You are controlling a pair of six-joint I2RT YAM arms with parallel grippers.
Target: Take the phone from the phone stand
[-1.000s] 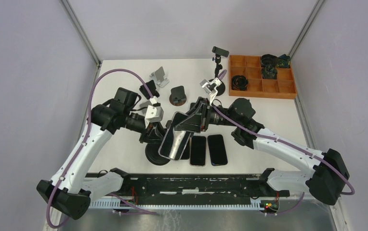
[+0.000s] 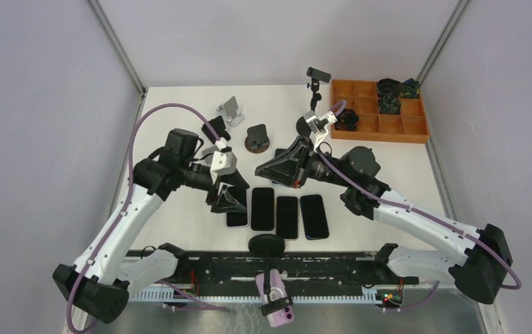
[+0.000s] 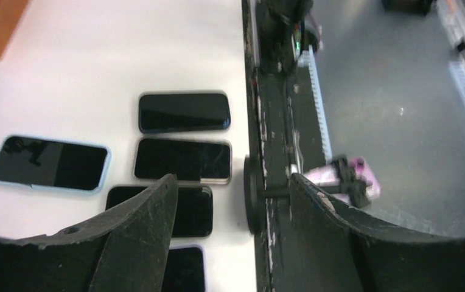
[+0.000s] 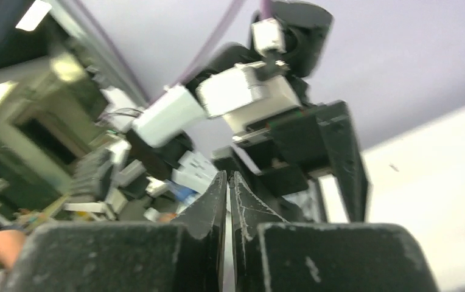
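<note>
The phone (image 2: pixel 275 306), pink-backed, and the black stand with its round base (image 2: pixel 267 245) have fallen over the table's front edge; in the left wrist view the phone (image 3: pixel 361 179) lies beside the stand's pole, and whether they touch is unclear. My left gripper (image 2: pixel 230 193) is open above the phones at the front, nothing between its fingers. My right gripper (image 2: pixel 263 171) is higher, to the right of the left one; in the right wrist view its fingertips (image 4: pixel 224 182) are together, with nothing visible between them.
Several phones (image 2: pixel 314 216) lie flat along the front. Smaller stands (image 2: pixel 256 138), a camera on a post (image 2: pixel 319 75) and a wooden compartment box (image 2: pixel 378 122) stand at the back. Bare table is at left and right.
The phone and stand have left the space between my grippers and moved down past the front edge. My left gripper has opened; my right gripper no longer has the phone at it.
</note>
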